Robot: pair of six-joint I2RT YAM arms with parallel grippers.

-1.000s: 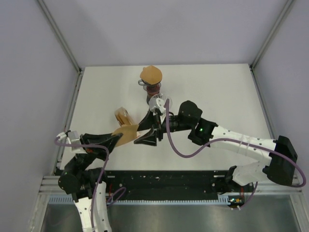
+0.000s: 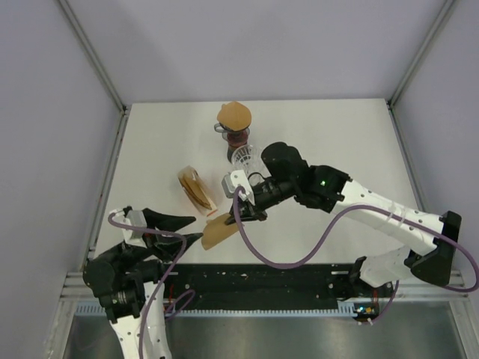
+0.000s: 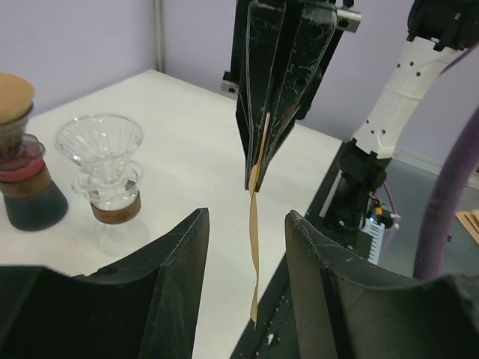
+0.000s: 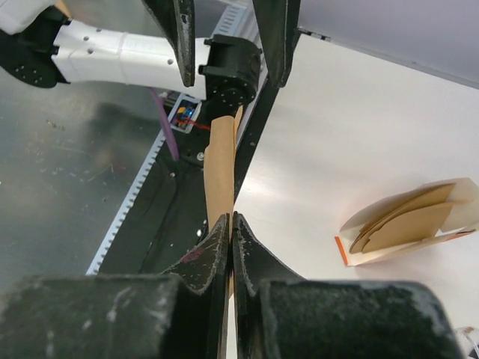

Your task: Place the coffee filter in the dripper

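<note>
My right gripper is shut on a brown paper filter, which hangs low near the table's front edge, seen edge-on in the left wrist view. Just to the left of it, my left gripper stands open, its fingertips either side of the filter in that view but apart from it in the top view. The glass dripper [image 3: 99, 138] stands on a banded glass vessel [image 3: 120, 235] at the back, partly hidden by the right arm in the top view [image 2: 244, 157].
A holder with spare filters [image 2: 196, 191] lies at left-centre. A grinder-like item with a tan lid [image 2: 233, 117] and red middle stands behind the dripper. The table's back left and right [image 2: 337, 127] are clear. Purple cables hang over both arms.
My right gripper has shut on the filter and moved lower in the top view, carrying it. My left gripper has let go and moved down, toward the front and slightly right.
</note>
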